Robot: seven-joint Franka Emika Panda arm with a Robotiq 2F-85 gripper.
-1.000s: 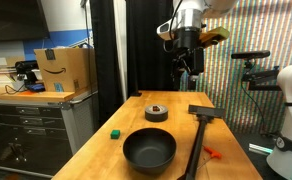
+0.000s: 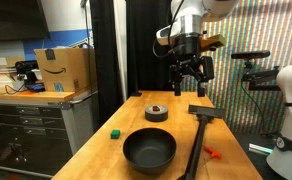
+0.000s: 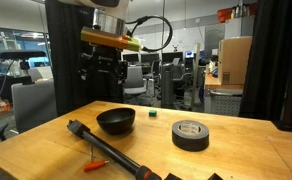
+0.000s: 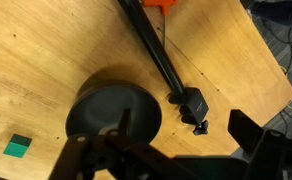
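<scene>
High over the table hangs my gripper [image 2: 191,82], its fingers spread well apart and only air between them. The wrist view shows both fingers at the lower edge, wide of each other. Below, a round black bowl [image 4: 113,112] stands upright on the wooden table, empty as far as its inside shows. Beside it lies a long black bar-like tool [image 4: 156,45], one end close to the bowl. A small green block [image 4: 17,146] rests on the bowl's other side. A red-orange handled tool [image 3: 94,165] lies close to the black bar.
A thick roll of tape [image 3: 191,135] lies flat, apart from the bowl. Cardboard boxes [image 2: 61,69] stand on a grey cabinet [image 2: 31,125] beyond the table. Much of the wooden tabletop [image 3: 231,155] is bare.
In exterior view 1 the gripper's fingers have stayed spread apart. The objects on the table have not moved.
</scene>
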